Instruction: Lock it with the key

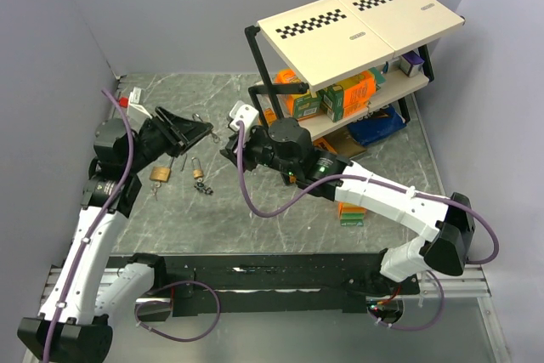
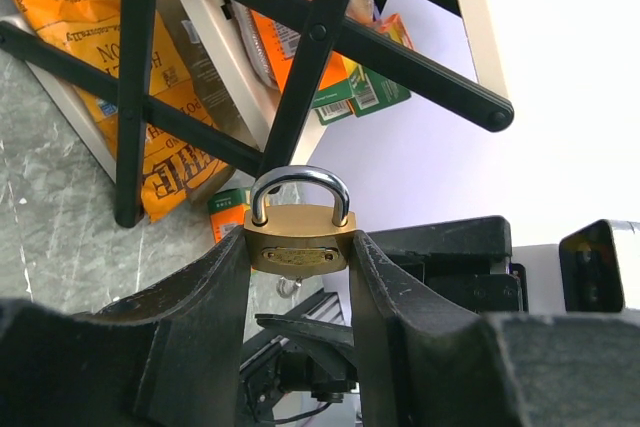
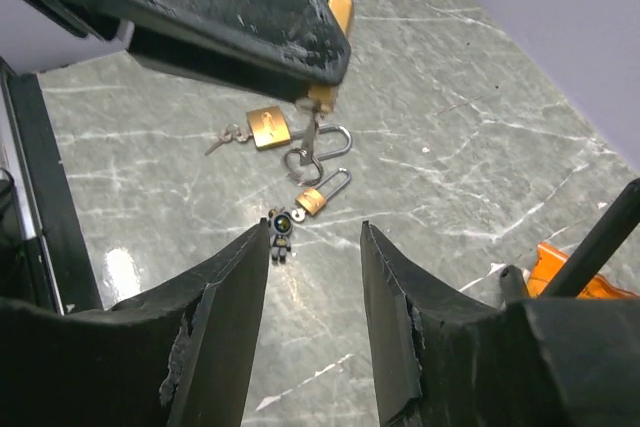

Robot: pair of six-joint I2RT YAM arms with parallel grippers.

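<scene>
A brass padlock with a steel shackle is clamped upright in my left gripper; in the right wrist view its narrow side (image 3: 336, 27) shows, with a key (image 3: 305, 152) and ring hanging beneath. My right gripper faces it from slightly right, part open, with nothing held between its fingers, below the hanging key in that view. Other padlocks lie on the grey surface: a larger one with keys (image 1: 160, 174) and a smaller one (image 3: 312, 200) with a small figure charm (image 3: 281, 237).
A folding shelf (image 1: 357, 23) with boxes and bags (image 1: 374, 129) fills the back right, its black frame near my right arm. Walls enclose the sides and back. The front middle of the surface (image 1: 255, 227) is clear.
</scene>
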